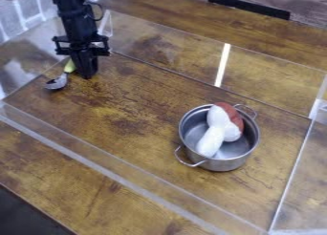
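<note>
My gripper point(82, 65) is low over the wooden table at the upper left, beside a small pale yellow-green object point(69, 65) partly hidden behind it. A metal spoon-like item point(56, 82) lies just in front, to the lower left. Whether the fingers hold anything is hard to tell. At the lower right sits a steel pot point(225, 158) with two handles, holding a white toy mushroom with a reddish-brown cap point(230, 115).
Clear plastic walls point(301, 181) edge the work area on the left, front and right. The middle of the wooden table point(141, 105) is bare. A dark slot sits in the back surface.
</note>
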